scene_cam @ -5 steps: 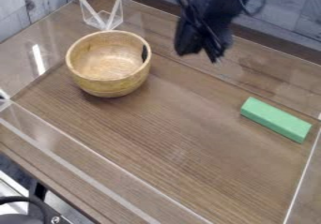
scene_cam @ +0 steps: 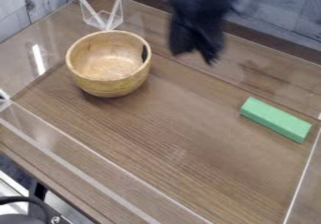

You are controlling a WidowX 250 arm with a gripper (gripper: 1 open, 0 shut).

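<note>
The dark, blurred shape of my gripper (scene_cam: 194, 31) hangs over the back middle of the wooden table, right of a round wooden bowl (scene_cam: 108, 78); whether it is open or shut is too blurred to tell. A green block (scene_cam: 275, 120) lies on the right part of the table. The bowl looks empty.
A clear plastic object (scene_cam: 103, 17) lies behind the bowl. The front middle of the table (scene_cam: 163, 153) is clear. Walls edge the back, and a dark cable shows at the lower left corner.
My gripper moved slightly left. The bowl and block have not moved.
</note>
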